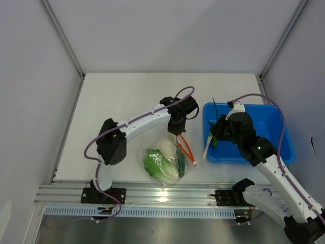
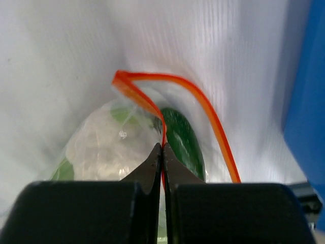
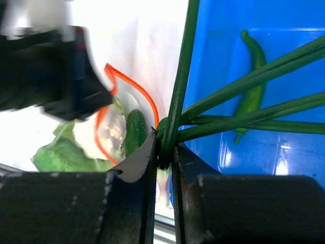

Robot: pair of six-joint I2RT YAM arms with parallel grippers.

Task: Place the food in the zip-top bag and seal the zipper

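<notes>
The clear bag (image 1: 158,165) with lettuce, a pale round vegetable and a cucumber (image 2: 180,137) lies at the table's front middle, its orange zipper (image 2: 208,112) open in a loop. My left gripper is shut at the bag's top, with a thin strip of the orange edge at its fingertips. My right gripper is shut on green onions (image 3: 177,91), over the blue bin's left side; their pale ends hang down. A green pepper (image 3: 251,96) lies in the bin.
The blue bin (image 1: 264,127) fills the table's right. The back and left of the white table (image 1: 101,96) are clear. Walls border the table at both sides and the back.
</notes>
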